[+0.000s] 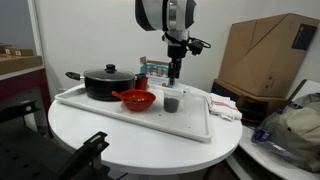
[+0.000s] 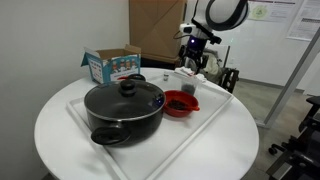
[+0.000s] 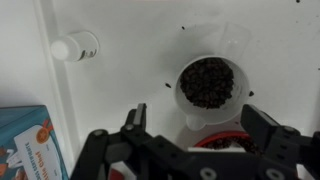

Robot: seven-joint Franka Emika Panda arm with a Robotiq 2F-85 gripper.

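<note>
My gripper [image 1: 174, 77] hangs above the white tray [image 1: 195, 122], clear of the clear cup [image 1: 173, 101] below it. In the wrist view, its fingers stand wide apart and the gap between them is empty. The cup, with a projecting handle, is seen from above and holds dark beans [image 3: 208, 82]. A red bowl [image 1: 138, 106] sits beside it. In exterior view 2, dark contents [image 2: 182, 102] show inside that bowl. The wrist view shows only part of its red rim [image 3: 222, 136], behind my gripper.
A lidded black pot [image 2: 125, 108] stands on the tray past the bowl. At the back are a printed box [image 2: 112, 66] and, in the wrist view, a small white bottle [image 3: 75, 47]. Folded cloth [image 1: 225, 107] lies at the table's right. The tray's front right is bare.
</note>
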